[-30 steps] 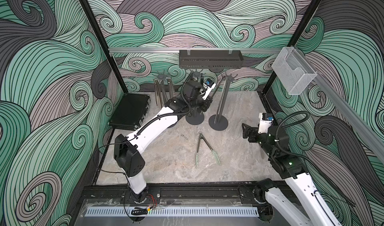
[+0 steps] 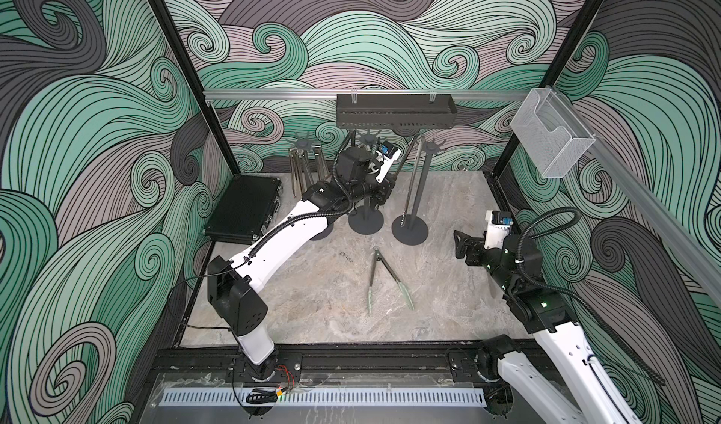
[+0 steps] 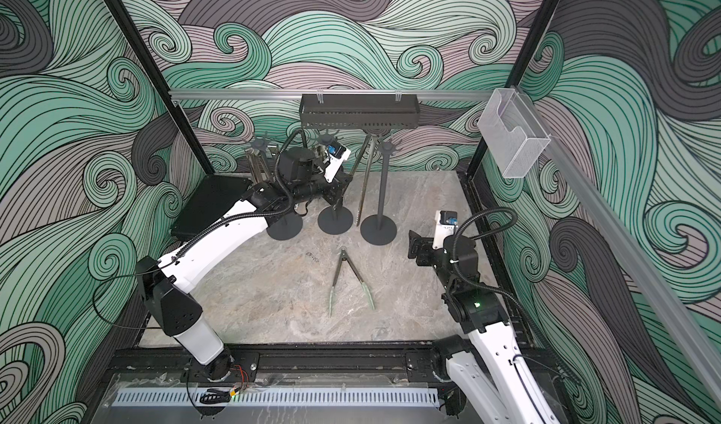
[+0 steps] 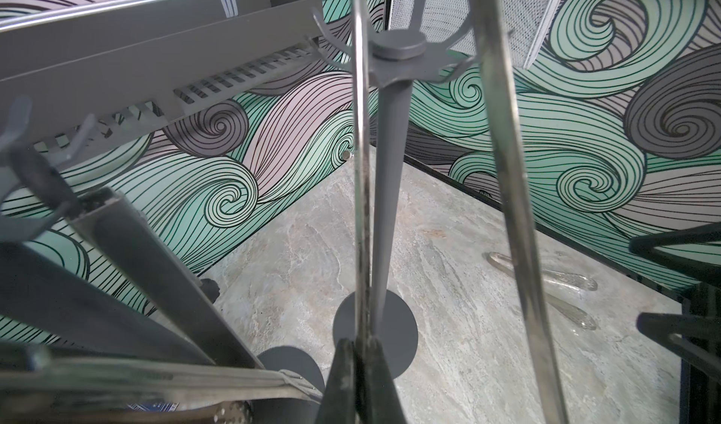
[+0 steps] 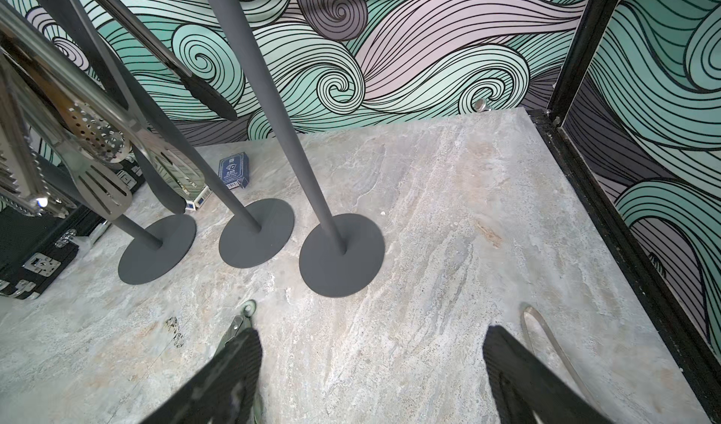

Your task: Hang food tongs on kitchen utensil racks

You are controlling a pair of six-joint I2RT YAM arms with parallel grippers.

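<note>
My left gripper [image 2: 384, 191] is raised among three dark utensil stands with utensils hanging at their tops. In the left wrist view its fingers [image 4: 341, 386] are shut at the foot of a thin steel strip [image 4: 361, 198] crossing before the right stand [image 4: 390, 168]; whether they grip it is hard to tell. A second steel strip [image 4: 514, 198] runs just right of it. Green-handled tongs [image 3: 359, 282] lie spread on the table front. My right gripper [image 2: 462, 245] stands open over the table's right side, nothing visible between its fingers.
A black case [image 2: 242, 202] lies at the left rear. A dark shelf [image 2: 395, 110] hangs on the back rail, a wire basket [image 2: 549, 138] on the right rail. The table's back right and front left [image 2: 300, 304] are clear.
The left arm has shifted slightly up and leftward, and the long strip by the right stand now hangs a little left of that stand's pole. The right arm is almost still.
</note>
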